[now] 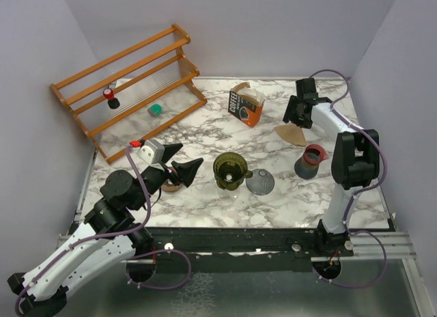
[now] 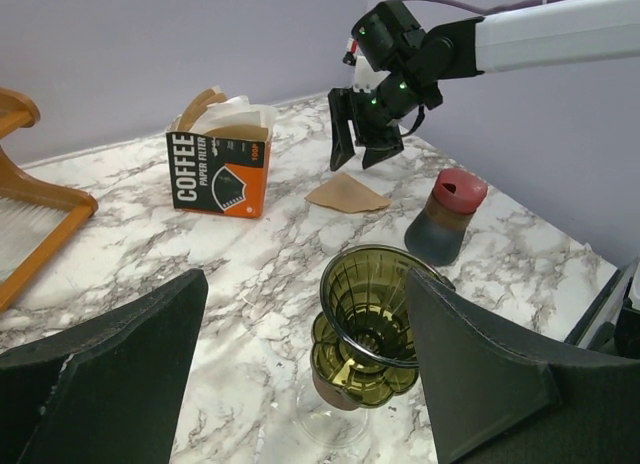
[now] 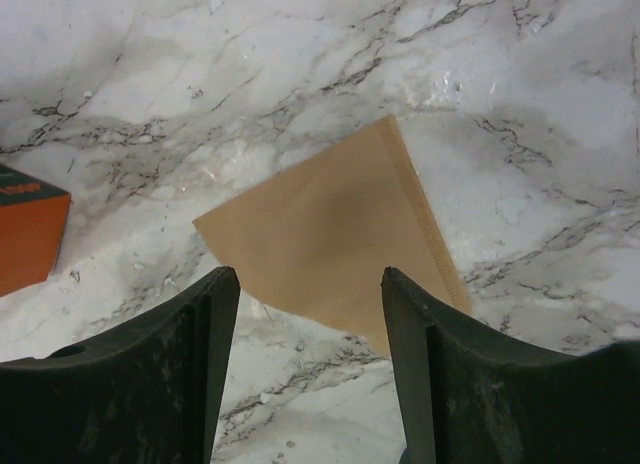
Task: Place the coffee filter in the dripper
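Note:
A brown folded paper filter point(image 1: 290, 134) lies flat on the marble, below my open right gripper point(image 1: 298, 118); in the right wrist view the filter point(image 3: 330, 229) shows between and beyond the empty fingertips. The olive glass dripper point(image 1: 231, 165) stands centre front on a clear glass base, seen close in the left wrist view point(image 2: 365, 324). My left gripper point(image 1: 185, 160) hangs left of the dripper, its fingers apart with nothing between them.
An open filter box point(image 1: 246, 106) stands at the back. A carafe with red collar point(image 1: 307, 165) is at right, a grey glass item point(image 1: 261, 182) beside the dripper. A wooden rack point(image 1: 123, 70) occupies the back left.

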